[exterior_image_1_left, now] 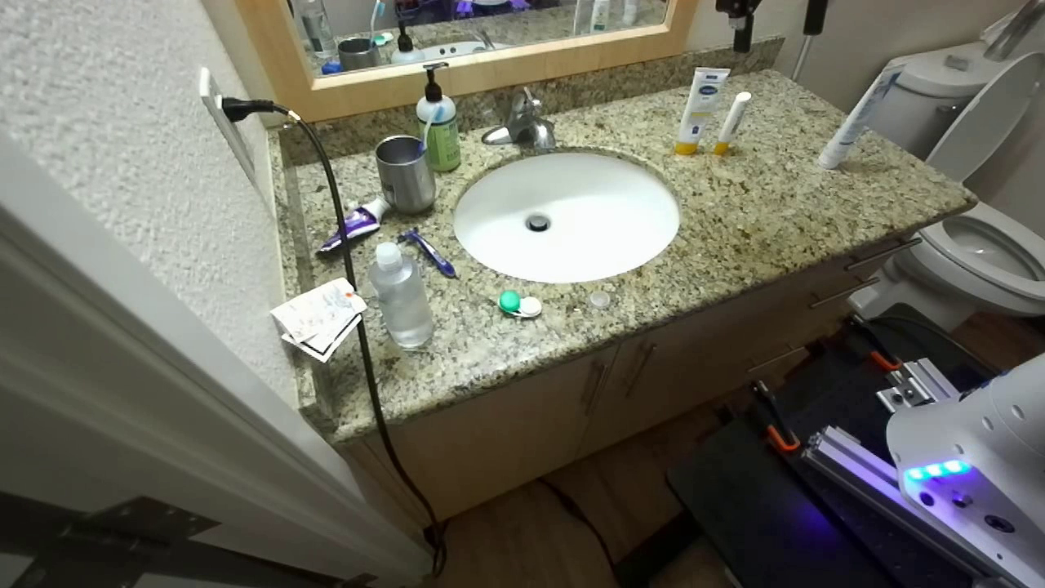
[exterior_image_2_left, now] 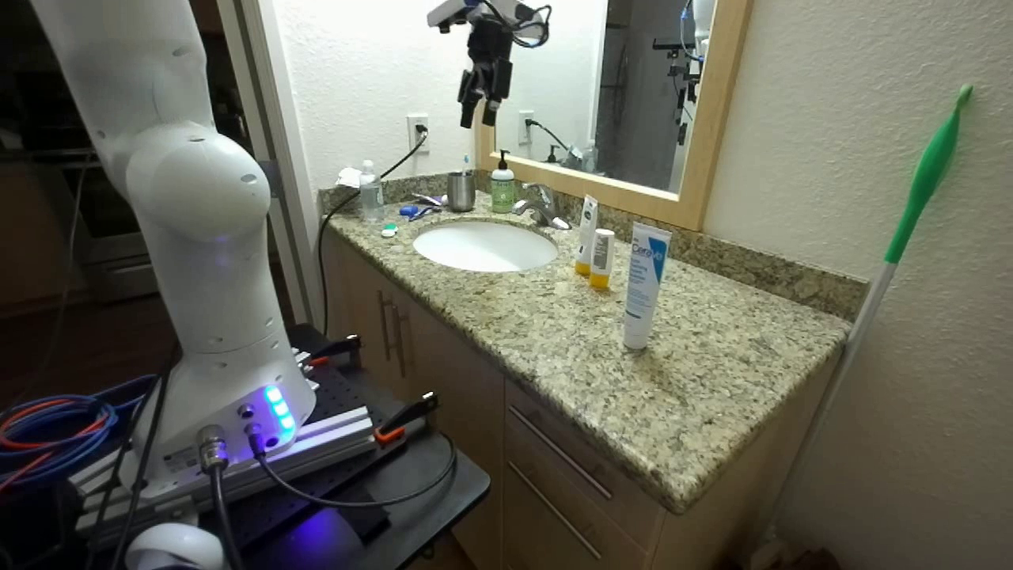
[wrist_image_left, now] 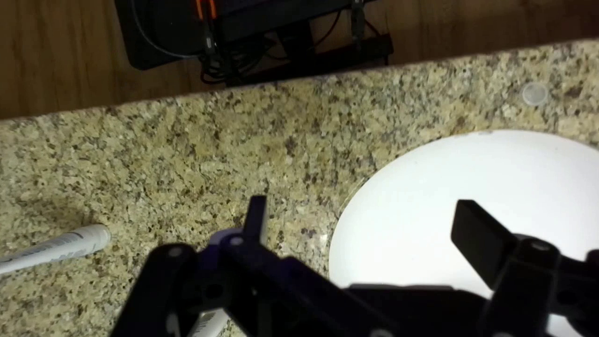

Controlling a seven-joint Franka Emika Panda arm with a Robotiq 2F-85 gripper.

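My gripper (exterior_image_2_left: 479, 118) hangs high above the counter, in front of the mirror, with its fingers pointing down. In the wrist view the fingers stand wide apart and nothing is between the fingers. Below them lie the granite countertop (wrist_image_left: 269, 146) and the white sink (wrist_image_left: 404, 224). Only the gripper's lower ends show at the top of exterior view 1. On the counter right of the sink stand a CeraVe tube (exterior_image_2_left: 643, 290), a white tube with a yellow cap (exterior_image_1_left: 701, 113) and a slimmer yellow-capped one (exterior_image_1_left: 731, 124).
Left of the sink stand a clear bottle (exterior_image_1_left: 402, 299), a metal cup (exterior_image_1_left: 406, 176) and a soap pump (exterior_image_1_left: 441, 127). A razor (exterior_image_1_left: 429, 255), purple toothpaste (exterior_image_1_left: 354, 225) and green-and-white lens case (exterior_image_1_left: 519, 305) lie nearby. A black cable (exterior_image_1_left: 344, 225) crosses there. The counter's right front is clear.
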